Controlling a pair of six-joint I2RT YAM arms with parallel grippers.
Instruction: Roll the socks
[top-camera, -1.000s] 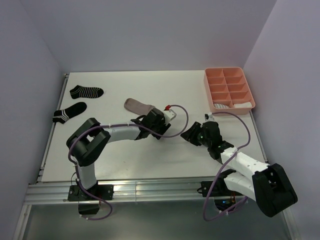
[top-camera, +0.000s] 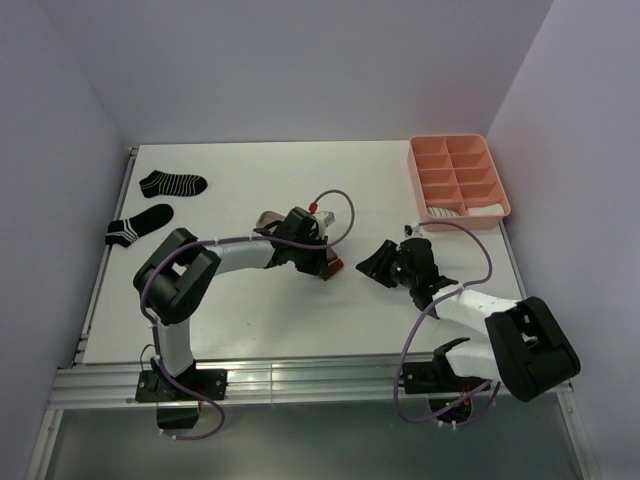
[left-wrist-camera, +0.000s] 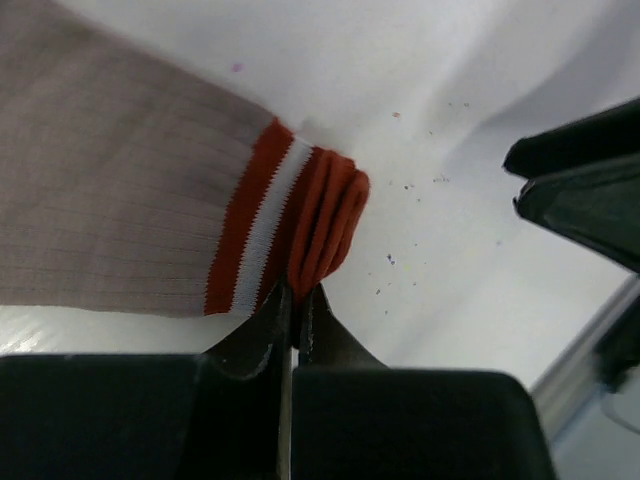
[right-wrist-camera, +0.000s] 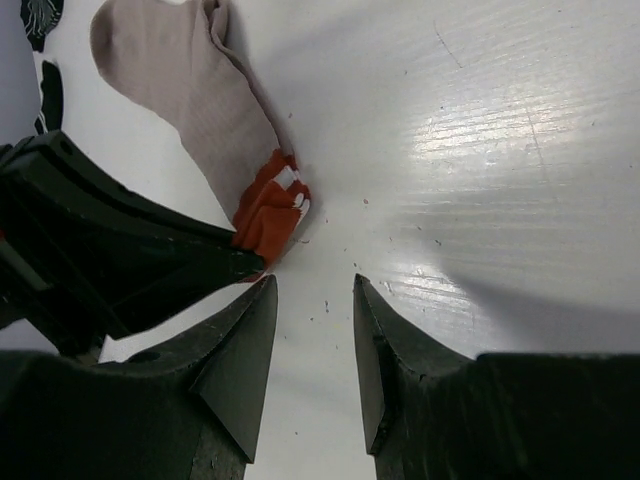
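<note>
A greyish-brown sock (left-wrist-camera: 120, 180) with a rust-red and white striped cuff (left-wrist-camera: 262, 222) lies on the white table. In the left wrist view, my left gripper is shut on the gathered red end of that cuff. The top view shows the cuff (top-camera: 333, 265) beside the left gripper (top-camera: 325, 272), with much of the sock hidden under the arm. To the right, my right gripper (top-camera: 368, 270) stands apart from the cloth. Seen from the right wrist, the right gripper is part open, with only bare table between its fingers.
Two black socks with white stripes, one upper (top-camera: 174, 184) and one lower (top-camera: 139, 224), lie at the far left. An orange divided box (top-camera: 447, 139) at the back right holds white rolled items. The table's back middle and front are clear.
My left gripper has turned and is now on the cuff, whose red end shows beside it. The sock's body has shifted in view. The right gripper has moved slightly left.
</note>
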